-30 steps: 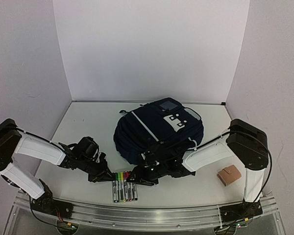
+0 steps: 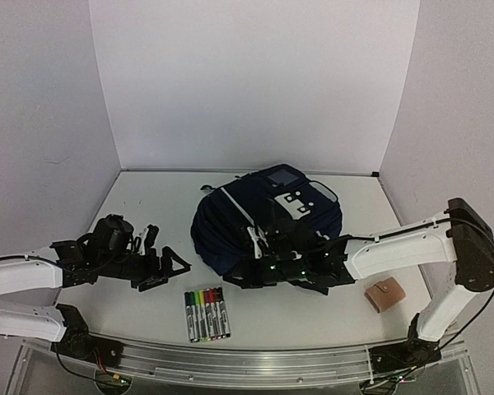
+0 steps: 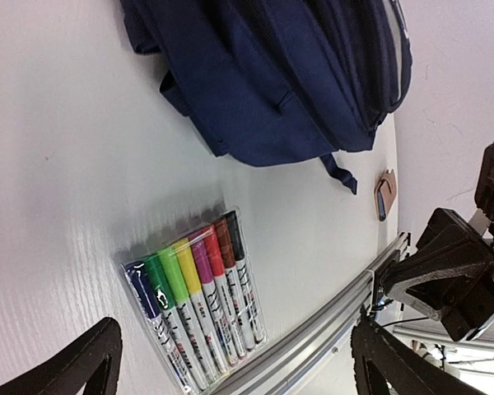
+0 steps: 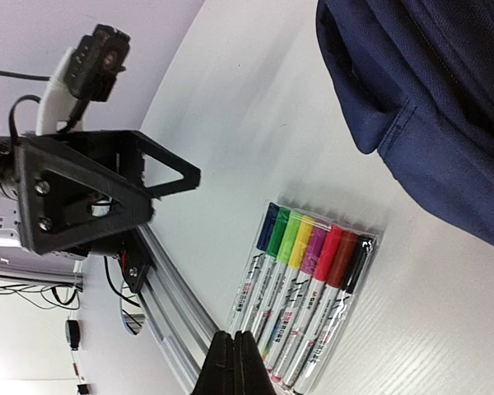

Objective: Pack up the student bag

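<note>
A clear flat pack of coloured markers [image 2: 207, 314] lies flat on the table near its front edge, caps pointing to the back. My left gripper stands wide open, its fingers [image 3: 86, 366] far apart on either side of the pack in the left wrist view, clear of it. My right gripper is shut with nothing between its fingers; the pack [image 4: 300, 288] lies outside them. Behind the pack rests the navy student bag [image 2: 230, 216]; the right arm covers part of its front in the top view.
A brown wallet [image 2: 384, 294] lies at the right side of the table. The left part of the white table [image 2: 152, 197] is bare. A metal rail [image 2: 247, 359] runs along the front edge, and walls close off the back and sides.
Both grippers have risen and drawn back from the pack's capped end. The left gripper has moved away from the pack's corner; the right one has moved away from its edge. The pack now lies flat.
</note>
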